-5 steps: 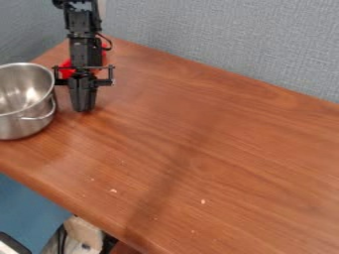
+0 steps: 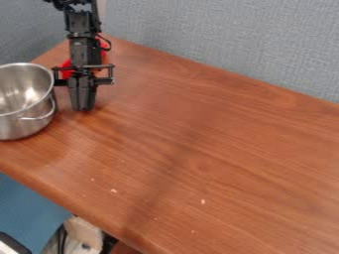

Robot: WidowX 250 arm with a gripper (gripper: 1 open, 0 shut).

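A steel pot (image 2: 22,109) with a side handle sits at the left edge of the wooden table, partly out of frame. My gripper (image 2: 82,102) hangs low beside the pot's right side, its dark fingertips pointing down near the tabletop, shut, with nothing seen between them. Behind the wrist a red object (image 2: 66,68) shows, mostly hidden by the arm.
The wooden table (image 2: 225,159) is clear across its middle and right, up to a grey wall at the back. Its near left edge drops to a blue floor with some clutter below.
My gripper has hardly moved. The pot and the red object look the same.
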